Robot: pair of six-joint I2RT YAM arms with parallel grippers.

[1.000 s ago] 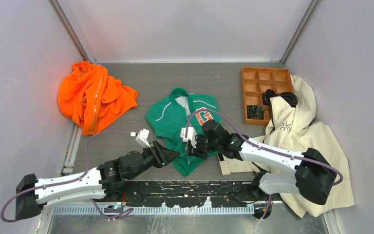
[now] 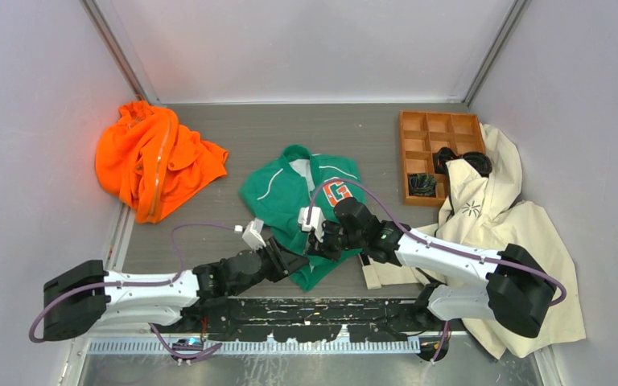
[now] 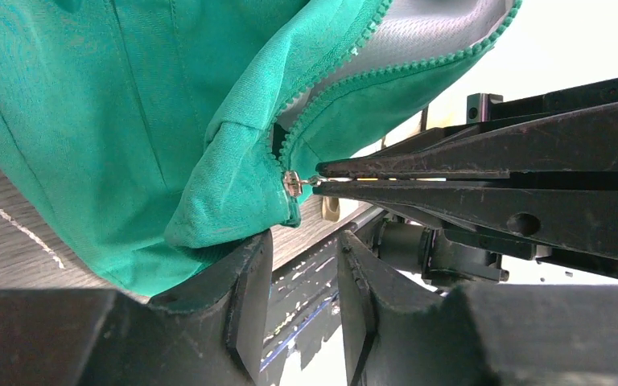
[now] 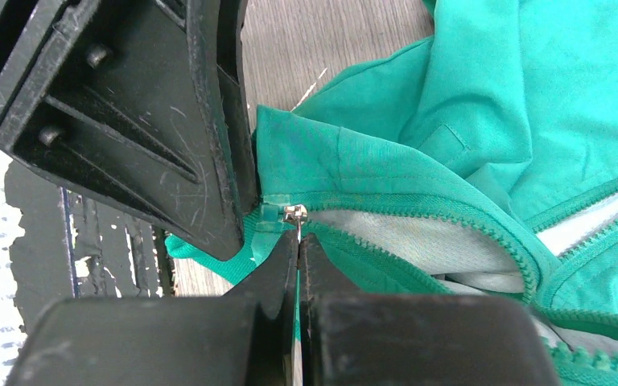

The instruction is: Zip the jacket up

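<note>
The green jacket [image 2: 282, 193] lies front-up in the middle, its zip partly apart near the bottom hem. My right gripper [image 2: 312, 247] is shut on the small metal zipper pull [image 4: 294, 214] at the hem, as both wrist views show; the slider [image 3: 293, 184] sits just at its fingertips. My left gripper stands part open just below and in front of the hem, nothing seen between its fingers, close beside the right gripper.
An orange hoodie [image 2: 153, 161] lies at the left. A wooden compartment tray [image 2: 414, 129] with dark coiled items and a cream garment [image 2: 523, 241] are at the right. The back middle of the table is clear.
My left gripper has moved rightward, toward the jacket hem and the right gripper. The right arm and the jacket look unchanged.
</note>
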